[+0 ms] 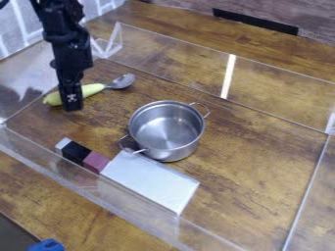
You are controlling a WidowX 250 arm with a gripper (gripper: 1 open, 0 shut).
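Observation:
My black gripper [72,99] is low at the upper left, with its fingertips at a yellow banana-like object [89,89] lying on the wooden table. Whether the fingers are closed on it is hard to tell. A silver spoon [121,80] has the yellow object as its handle. A steel pot [167,128] with two handles stands in the middle.
A cleaver with a pale blade [151,179] and a black, white and maroon handle lies in front of the pot. Clear low walls enclose the area. The table's right half [262,167] is free. A blue object [46,245] sits at the bottom left.

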